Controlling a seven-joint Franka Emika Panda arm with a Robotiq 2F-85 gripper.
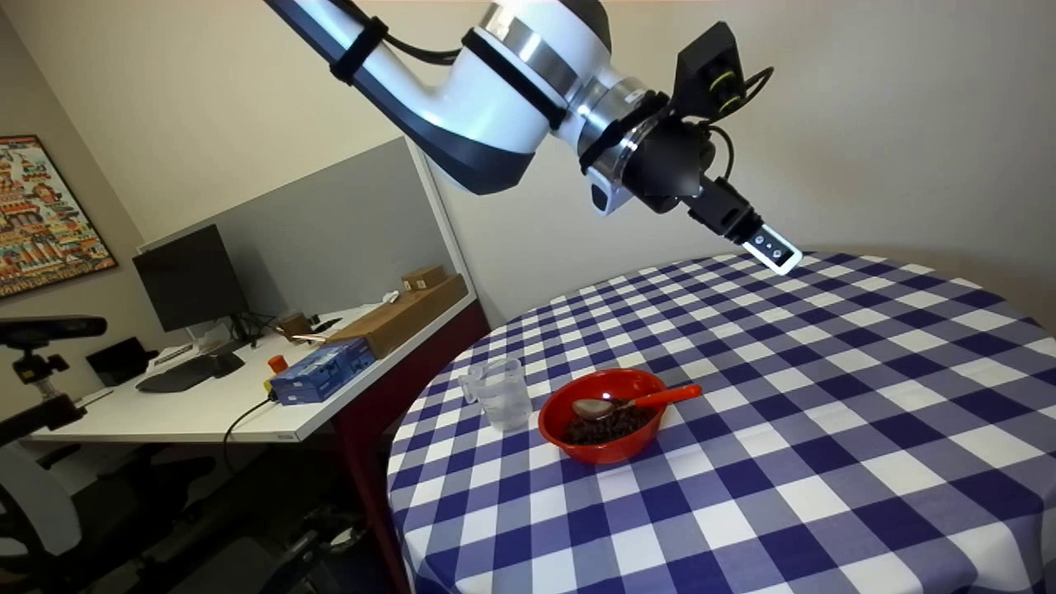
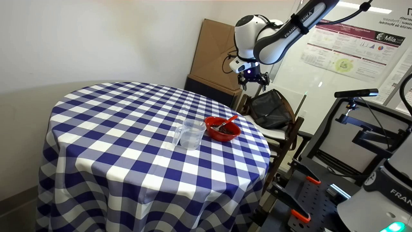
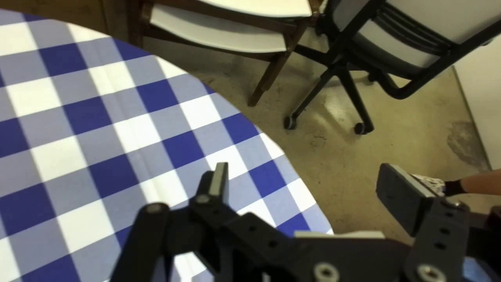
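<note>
High above the table, clear of everything on it, my gripper stands open with its fingers wide apart and nothing between them. The red bowl rests on the cloth with small dark pieces inside. A spoon with an orange-red handle lies in the bowl, its handle leaning over the rim. Beside the bowl is a clear plastic measuring jug with a handle; it stands upright and looks empty. Neither bowl nor jug appears in the wrist view, where only cloth and floor lie below my fingers.
A blue-and-white checked cloth covers the round table, mostly bare. The wrist view shows the table's edge, with an office chair beyond it. In exterior view 2, a chair holds a dark bag behind the table.
</note>
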